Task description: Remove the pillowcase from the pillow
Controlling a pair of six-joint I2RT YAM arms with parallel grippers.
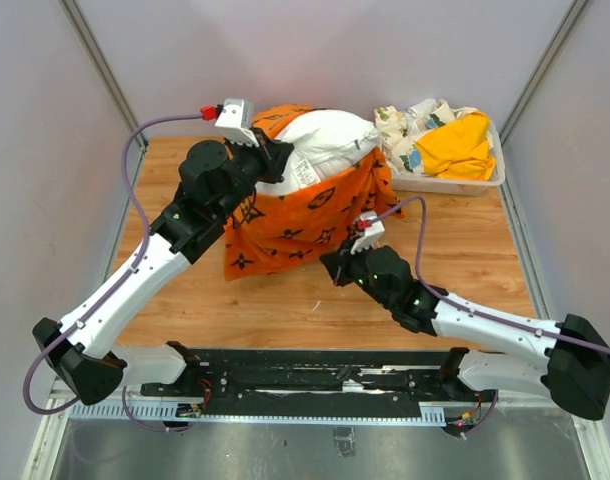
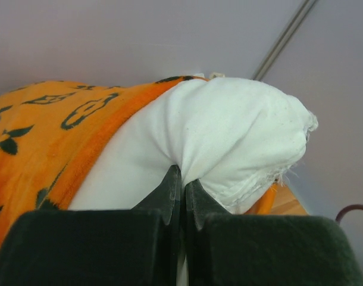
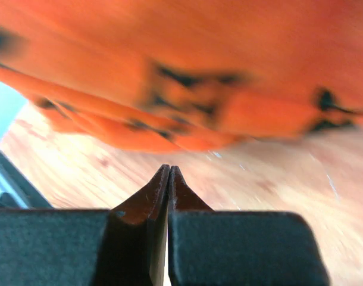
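Observation:
The white pillow (image 1: 335, 145) is held up at the back of the table, its corner bare and the rest inside the orange pillowcase (image 1: 310, 220) with dark prints. My left gripper is shut on that white corner; the cloth bunches into its fingertips in the left wrist view. In the top view my right gripper (image 1: 335, 275) is just in front of the pillowcase's hanging lower part. The right wrist view shows its fingertips (image 3: 163, 179) together, nothing between them, with the blurred orange cloth beyond and above.
At the back right a white bin (image 1: 465, 187) holds patterned cloths and a yellow cloth (image 1: 458, 148). The front of the wooden table (image 1: 225, 320) is clear. Grey walls (image 1: 315, 50) enclose the sides and back.

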